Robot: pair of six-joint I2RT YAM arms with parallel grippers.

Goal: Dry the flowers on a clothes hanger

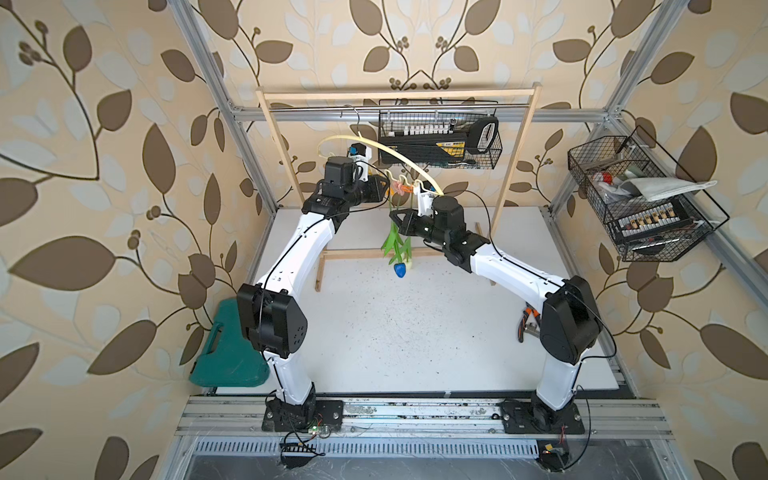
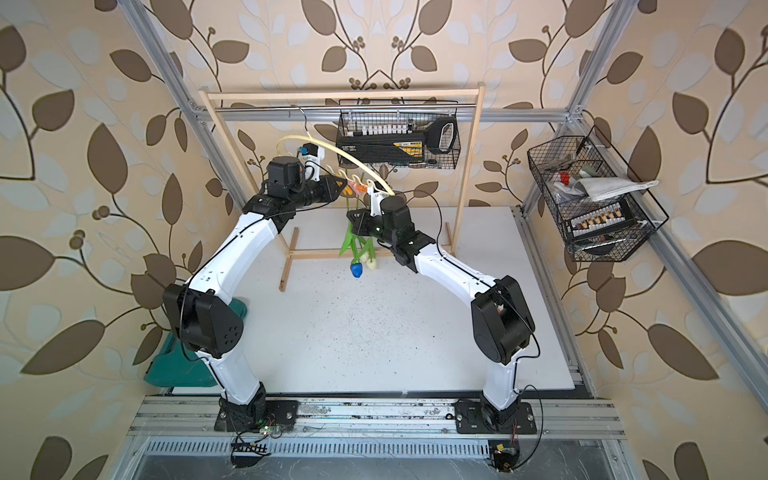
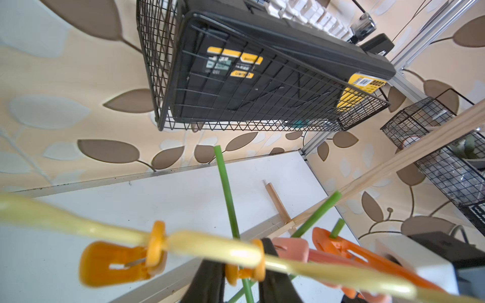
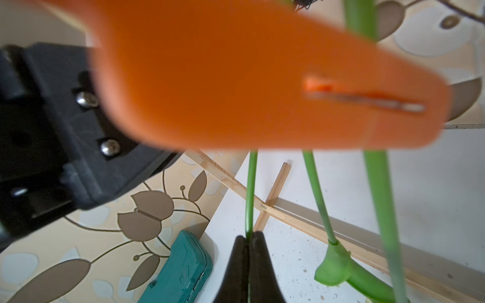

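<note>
A pale yellow hanger hangs tilted from the rack's rod, with its right end low. My left gripper is shut on an orange clothespin on the hanger's lower bar; a green stem runs up behind that bar and shows again below it at the clothespin. Below, my right gripper is shut, with a thin green stem running down into its fingertips. Flowers hang head down, among them a blue one and a pale one. A pink clothespin and a red-orange one sit further along the bar.
Another orange clothespin is on the bar. The wooden rack stands around the hanger, with a wire basket behind. A green case lies left, pliers right. The front table is clear.
</note>
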